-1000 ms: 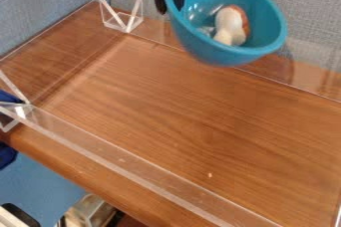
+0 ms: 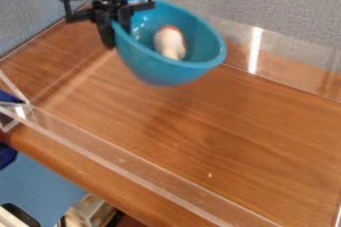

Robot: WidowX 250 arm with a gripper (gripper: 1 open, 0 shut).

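Observation:
A black gripper at the top left is shut on the near-left rim of a turquoise bowl, which it holds tilted above the wooden table. Inside the bowl lies a pale rounded object with some reddish colour, too small to identify.
Clear plastic edging runs along the table's back and front, with a white bracket at the left. A blue object sits at the left edge. Most of the tabletop is bare. Grey padded walls stand behind.
The gripper and bowl have moved left and down from the upper right, with the pale object still inside the bowl. The bowl now hides the back-left bracket.

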